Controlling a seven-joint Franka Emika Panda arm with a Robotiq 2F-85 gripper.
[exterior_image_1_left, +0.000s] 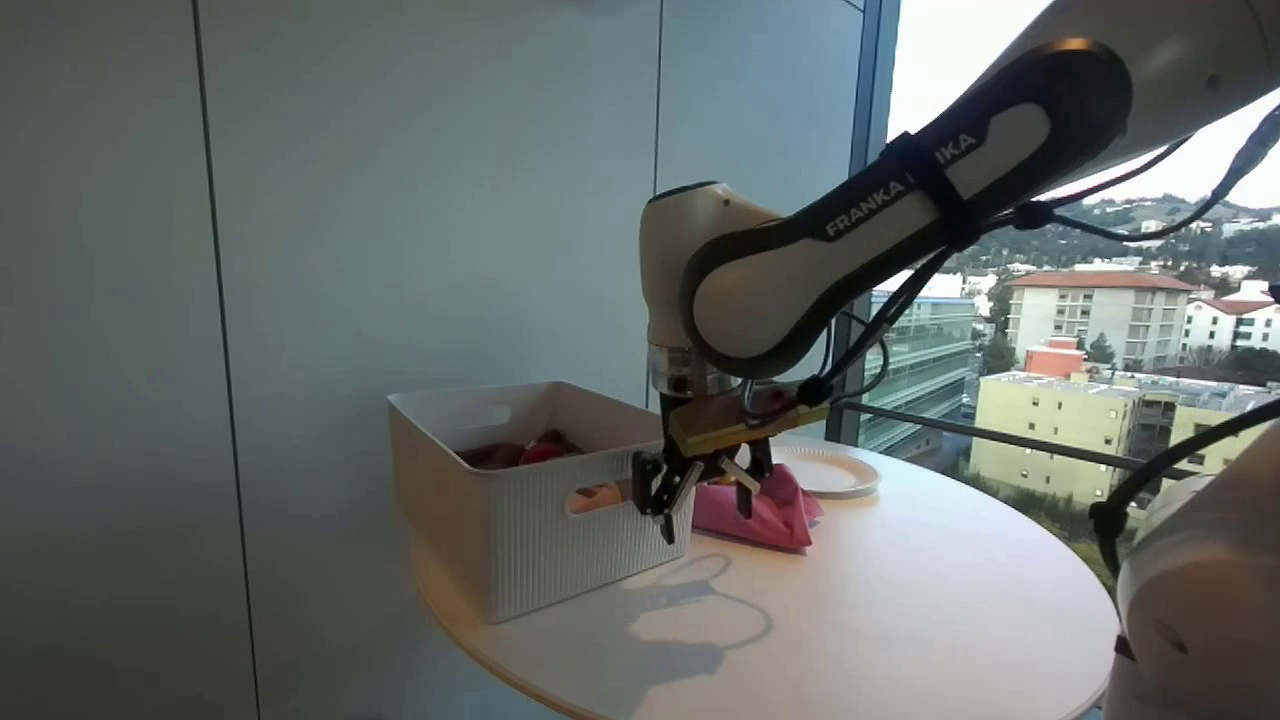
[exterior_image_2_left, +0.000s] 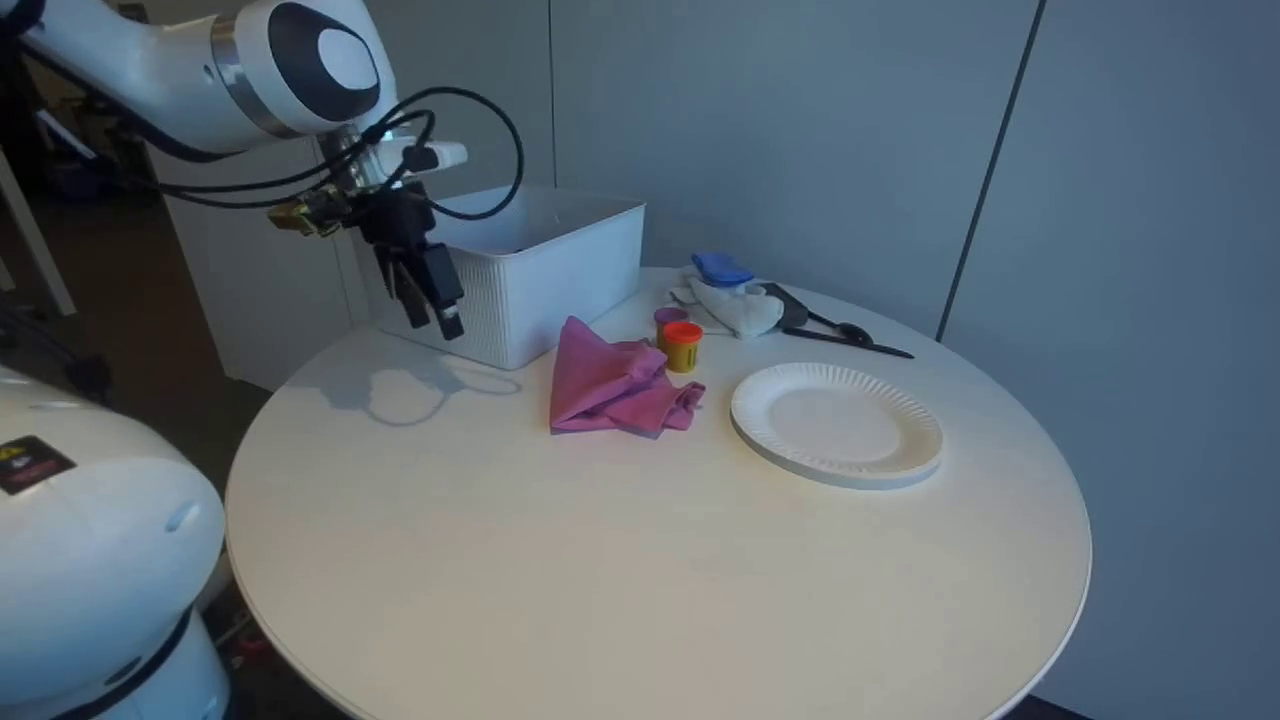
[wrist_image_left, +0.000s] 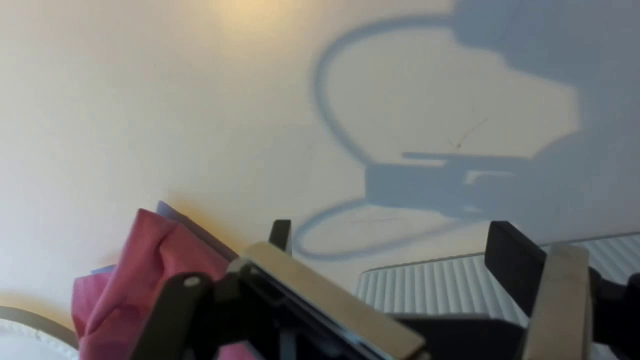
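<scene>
My gripper hangs above the table in front of the white bin, its fingers apart and nothing between them. In the second exterior view the gripper is at the left, near the bin's front wall. The ribbed white bin stands at the back left; through its top in the first exterior view, dark and red contents show. A crumpled pink cloth lies on the table to the right of the bin. From the wrist, that pink cloth sits at lower left, partly behind one finger.
Past the cloth stand a yellow tub with a red lid and a purple-lidded tub. White paper plates, black utensils and a white cloth with a blue item lie farther right. The table's front is clear.
</scene>
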